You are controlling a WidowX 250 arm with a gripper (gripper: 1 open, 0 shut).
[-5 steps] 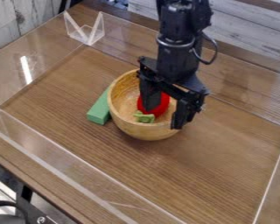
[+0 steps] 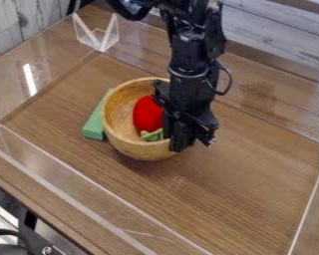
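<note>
My black gripper (image 2: 175, 132) hangs down from the top centre, at the right rim of a round tan bowl (image 2: 121, 141). It is shut, apparently on that rim, though the contact is partly hidden by the fingers. Inside the bowl lie a red round object (image 2: 147, 110) and a small green piece (image 2: 151, 134) beside it, both partly hidden by the gripper. A green block (image 2: 97, 121) lies on the wooden table just left of the bowl.
A clear wire-like holder (image 2: 97, 30) stands at the back left near the table's edge. The table (image 2: 242, 189) is clear to the right and in front. A dark cable or part sits at the lower left corner.
The bowl has shifted a little left, and the green block with it. The gripper has turned and moved slightly left, and the red object now sits further left.
</note>
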